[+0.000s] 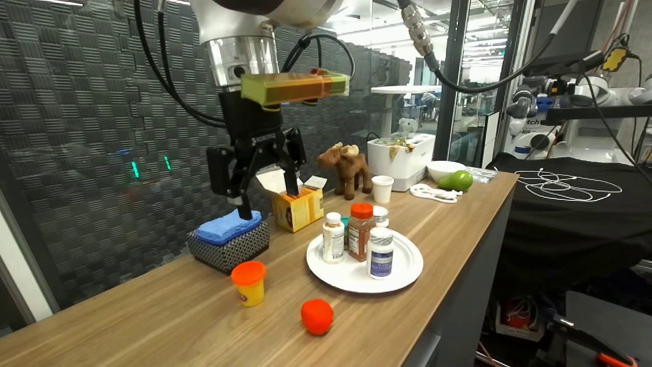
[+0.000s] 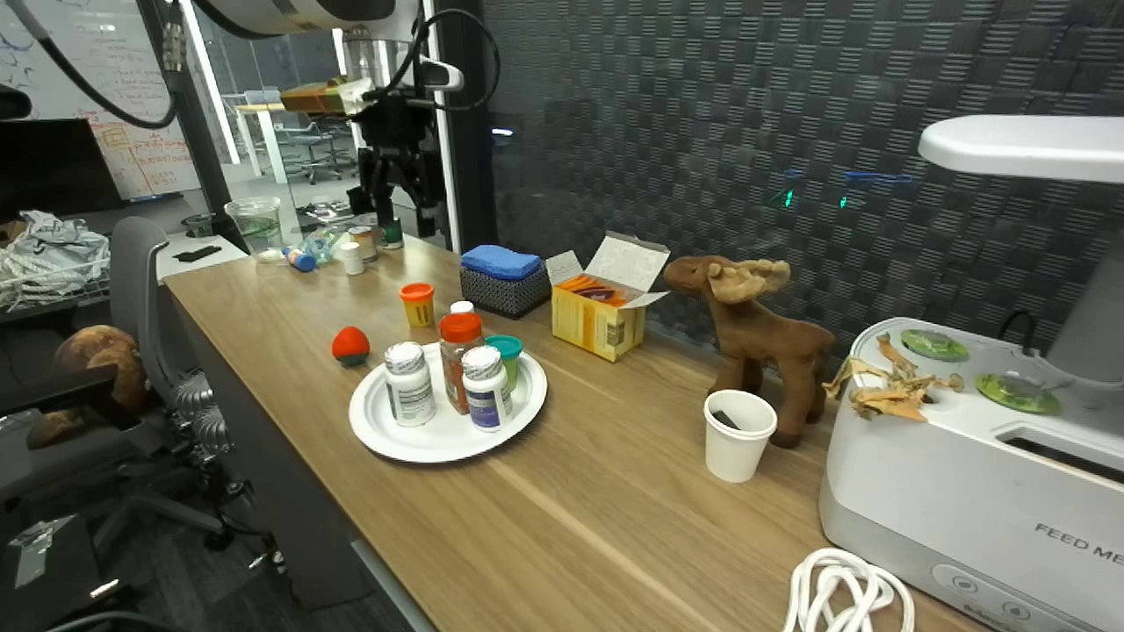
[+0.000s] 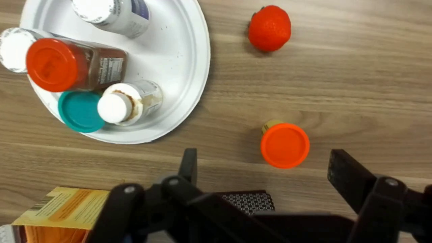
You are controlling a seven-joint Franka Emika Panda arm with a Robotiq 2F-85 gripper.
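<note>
My gripper (image 1: pixel 270 204) is open and empty, held well above the table near the dark woven basket (image 1: pixel 235 250) with a blue cloth (image 1: pixel 227 226) on it. A yellow tub with an orange lid (image 3: pixel 284 145) stands alone on the wood; from the wrist it appears between and a little beyond my fingers. A red ball-like object (image 3: pixel 270 28) lies apart from it. On the white plate (image 2: pixel 443 451) stand several containers: a red-lidded spice jar (image 2: pixel 459 363), a teal-lidded tub (image 2: pixel 506 356), and white bottles, one of them with a purple label (image 2: pixel 486 391).
Behind the plate sit an open yellow box (image 2: pixel 598 325), a brown plush moose (image 2: pixel 753 326) and a white paper cup (image 2: pixel 738 437). A white planter (image 2: pixel 948 484) and a coiled white cord (image 2: pixel 843 590) occupy one end. Bare wood surrounds the orange-lidded tub.
</note>
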